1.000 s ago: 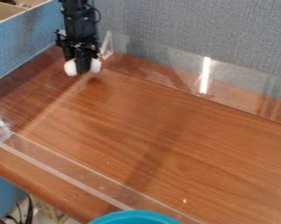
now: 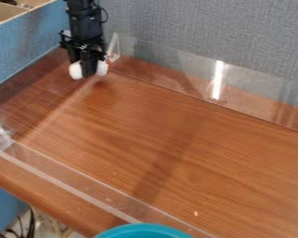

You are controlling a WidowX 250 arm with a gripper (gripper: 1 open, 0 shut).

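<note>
My black gripper (image 2: 86, 58) hangs at the back left corner of the wooden table, low over a white object (image 2: 99, 68) that shows on both sides of its fingers. Whether the fingers are closed on that object or only around it is unclear, as the gripper hides its middle.
The wooden surface (image 2: 176, 139) is clear across the middle and right, edged by transparent walls. A grey padded wall stands behind and a blue one at the left. A teal bowl (image 2: 142, 231) is partly visible at the bottom edge.
</note>
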